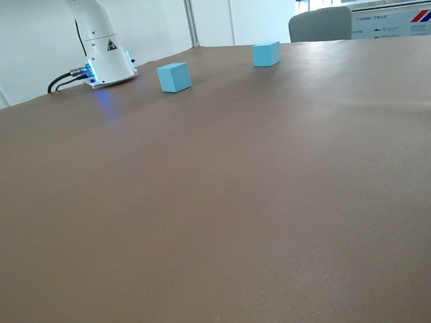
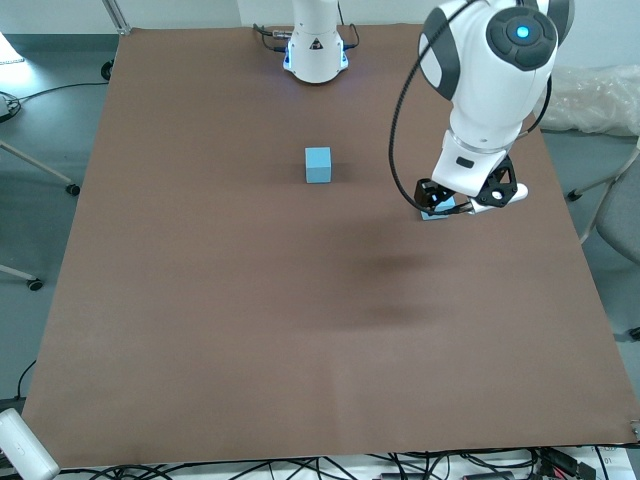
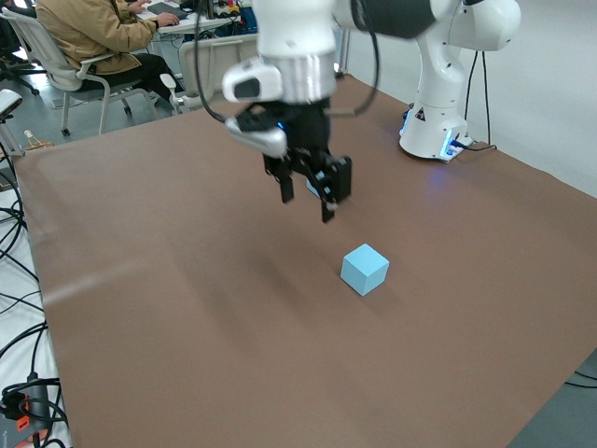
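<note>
My black gripper (image 3: 308, 187) hangs high above the table beneath the white arm. In the right view its two fingers point down, near a light blue cube mostly hidden behind them. In the left view that cube (image 2: 438, 216) shows only in part under the gripper (image 2: 445, 198). I cannot tell how far apart the fingers are or whether they touch it. A second light blue cube (image 3: 365, 270) stands alone on the brown table, also seen as the left cube (image 2: 318, 165) in the left view. The top view shows both cubes, the nearer (image 1: 175, 78) and the farther (image 1: 267, 54), without the gripper.
The brown table (image 2: 320, 330) is mostly clear. A white robot base (image 2: 316, 50) with cables stands at the back edge. Cables lie along the near edge off the table, and a person sits beyond the table in the right view.
</note>
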